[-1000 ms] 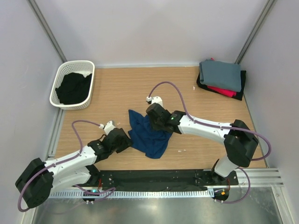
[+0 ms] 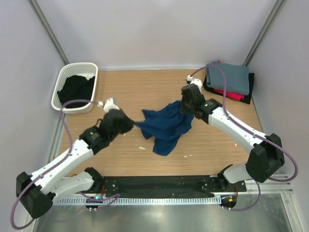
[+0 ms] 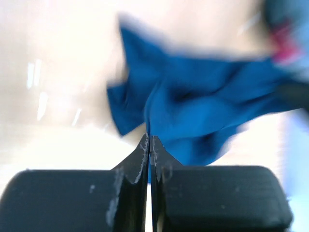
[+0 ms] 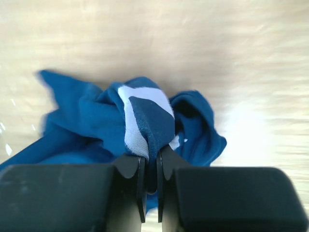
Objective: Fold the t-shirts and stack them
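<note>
A dark blue t-shirt (image 2: 164, 128) is stretched between my grippers over the middle of the table. My left gripper (image 2: 129, 123) is shut on a thin tip of it at the shirt's left end, seen between the fingertips in the left wrist view (image 3: 149, 140). My right gripper (image 2: 186, 106) is shut on a bunched part with a pale stripe (image 4: 135, 116), at the shirt's upper right. The shirt's lower part hangs down toward the front.
A white basket (image 2: 91, 104) holding dark cloth stands at back left. A folded stack, grey (image 2: 227, 75), red and black, lies at back right. Bare wooden table (image 2: 140, 87) surrounds the shirt.
Both grippers have risen and moved toward the back, the right one also rightward, drawing the shirt up and to the right between them.
</note>
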